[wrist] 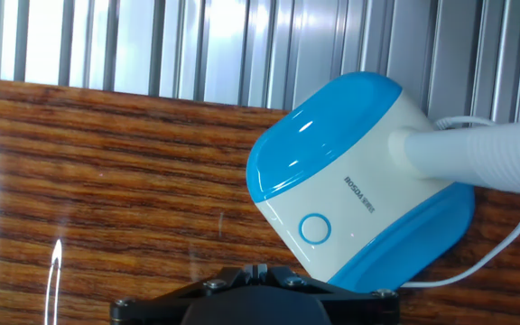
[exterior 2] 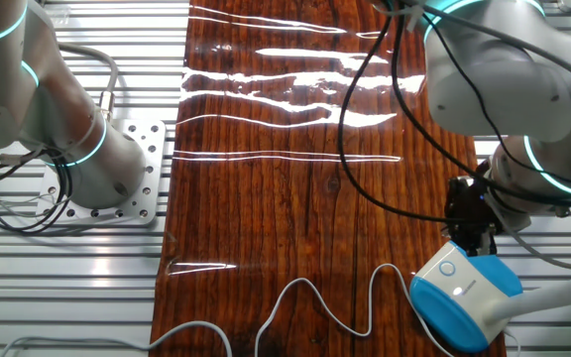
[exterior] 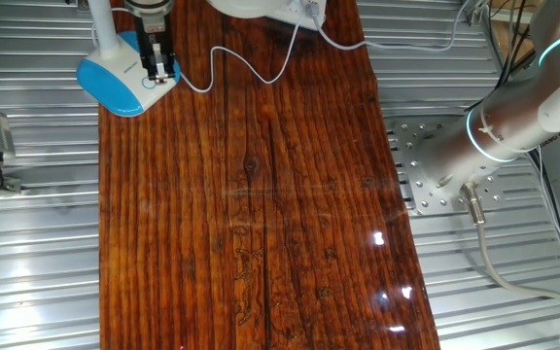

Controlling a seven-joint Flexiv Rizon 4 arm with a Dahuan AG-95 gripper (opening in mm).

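Note:
A lamp with a blue and white base (wrist: 346, 181) and a pale stem (wrist: 477, 153) stands at the table's edge. A ring-shaped button (wrist: 315, 228) is on the base's white strip. In exterior view 1 my gripper (exterior: 160, 75) points down over the lamp base (exterior: 115, 86), overlapping the button area from this angle. The wrist view shows the gripper at the bottom edge with its fingertips together, nothing visible between them, close to the button side of the base. Whether the tips touch the lamp I cannot tell. In exterior view 2 the gripper (exterior 2: 476, 243) is dark beside the base (exterior 2: 459, 293).
The wooden table (exterior: 261, 214) is largely bare. A white cord (exterior: 251, 66) curves from the lamp to a power strip (exterior: 299, 12) at the far edge. Dark cables (exterior 2: 345, 129) hang across exterior view 2. Ribbed metal flooring flanks the table.

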